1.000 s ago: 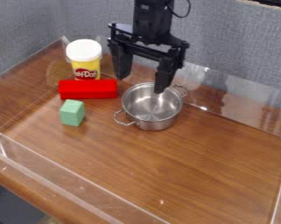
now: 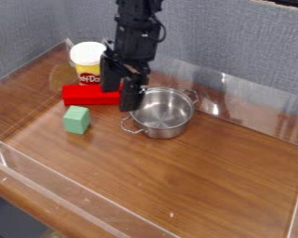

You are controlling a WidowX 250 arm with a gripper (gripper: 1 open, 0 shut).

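The black gripper (image 2: pixel 126 88) hangs from the top of the camera view, open, over the gap between a red block (image 2: pixel 83 94) and the left rim of a steel pot (image 2: pixel 166 116) with wire handles. Whether its fingertips touch either is hard to tell. A yellow Play-Doh tub (image 2: pixel 88 69) with a white lid stands behind the red block. A mint green block (image 2: pixel 77 119) sits left of the pot, toward the front.
The wooden table (image 2: pixel 188 186) is bare at the front and right. Clear panels edge it at the back right and front left, with grey walls behind.
The gripper has moved left and turned, from above the pot to near the red block and Play-Doh tub. The objects on the table appear unmoved.
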